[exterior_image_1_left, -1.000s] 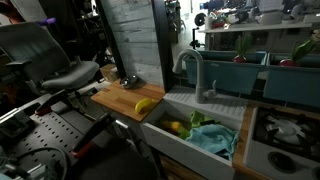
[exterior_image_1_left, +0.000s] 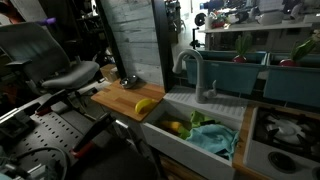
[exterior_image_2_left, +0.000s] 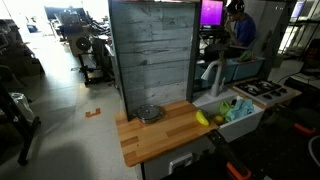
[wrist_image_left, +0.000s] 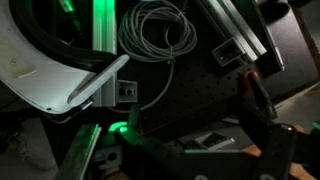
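In the wrist view my gripper is open, its dark fingers set wide apart at the lower left and lower right. Nothing shows between them except a dark surface below. A yellow banana-like object (exterior_image_1_left: 143, 105) lies on the wooden counter (exterior_image_1_left: 115, 97), left of the sink. Inside the white sink (exterior_image_1_left: 226, 168) are a crumpled light-blue cloth (exterior_image_1_left: 212, 136) and a yellow-green item (exterior_image_1_left: 178, 128). A metal bowl or pan (exterior_image_2_left: 148, 112) rests on the counter by the grey plank wall. None of these shows in the wrist view.
A tall white faucet (exterior_image_1_left: 200, 72) rises behind the sink. Right of it is a stove (exterior_image_1_left: 284, 148). Below my gripper are a coiled cable (wrist_image_left: 158, 32) and metal profiles (wrist_image_left: 103, 40). Much of the wooden counter (exterior_image_2_left: 165, 135) is bare.
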